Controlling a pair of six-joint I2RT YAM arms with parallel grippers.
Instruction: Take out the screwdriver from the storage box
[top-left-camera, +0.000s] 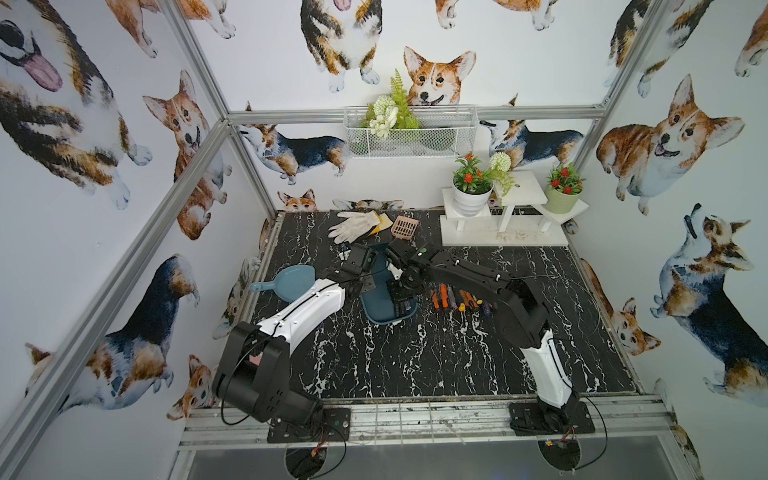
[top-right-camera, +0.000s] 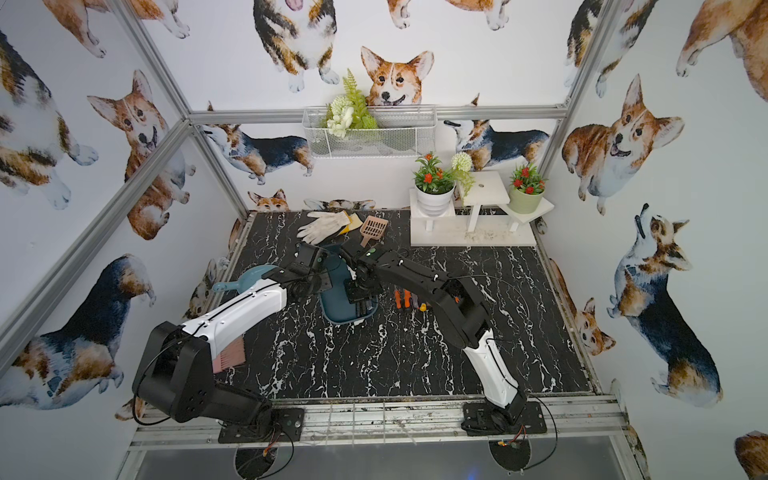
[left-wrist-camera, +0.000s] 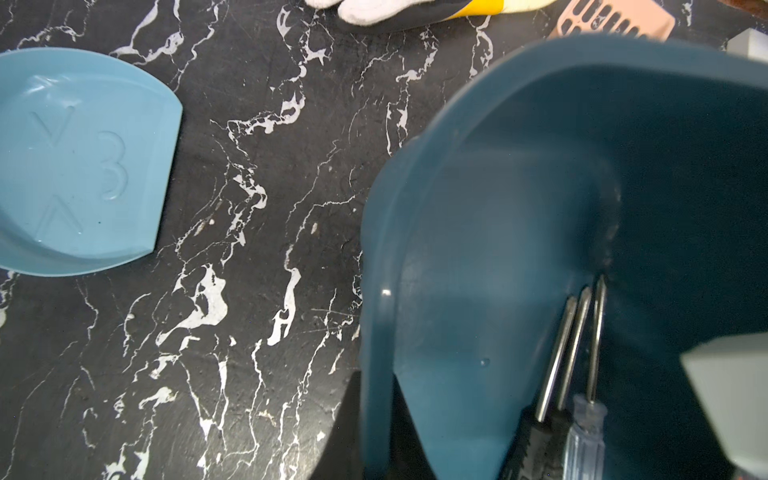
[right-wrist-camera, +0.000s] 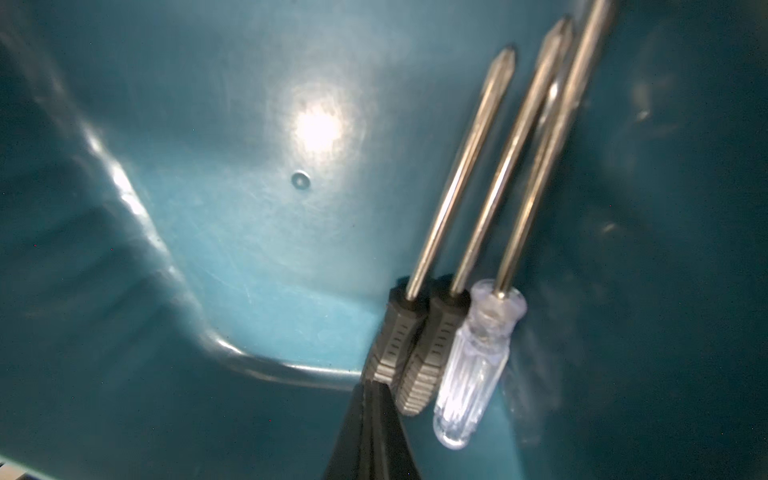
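The blue storage box (top-left-camera: 373, 313) stands mid-table. Inside it lie a black-handled screwdriver (right-wrist-camera: 397, 328), a second black screwdriver (right-wrist-camera: 436, 344) and a clear-handled screwdriver (right-wrist-camera: 477, 364), side by side. My right gripper is inside the box, shut with nothing showing between its fingers, its tips at the end of the leftmost black handle; whether they touch it is unclear. On the box's left side, my left gripper is shut on the thin rim (left-wrist-camera: 382, 320), one finger on either side.
A blue dustpan (top-left-camera: 294, 282) lies left of the box, gloves (top-left-camera: 353, 227) and a pink slotted scoop (top-left-camera: 405, 227) behind it. Orange-handled tools (top-left-camera: 444, 296) lie to the right. A white plant stand (top-left-camera: 492, 232) fills the back right. The front of the table is clear except for a pink cloth at the left, under my left arm.
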